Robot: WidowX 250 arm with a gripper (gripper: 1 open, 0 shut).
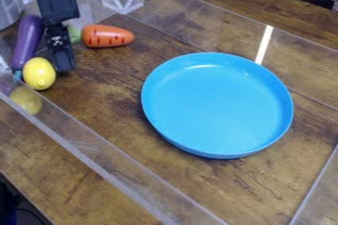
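My black gripper (pixel 58 43) reaches down at the upper left, among toy vegetables: a purple eggplant (pixel 27 37) on its left, an orange carrot (pixel 106 37) on its right and a yellow lemon-like toy (pixel 39 73) just in front. Its fingertips are low among them; it appears open, though the space between the fingers is hard to make out. A large blue round tray (pixel 216 71) lies on the wooden surface to the right.
Clear plastic walls (pixel 93 160) border the wooden floor (pixel 119 101) along the left and near side. Free floor lies between the vegetables and the blue tray and around the tray.
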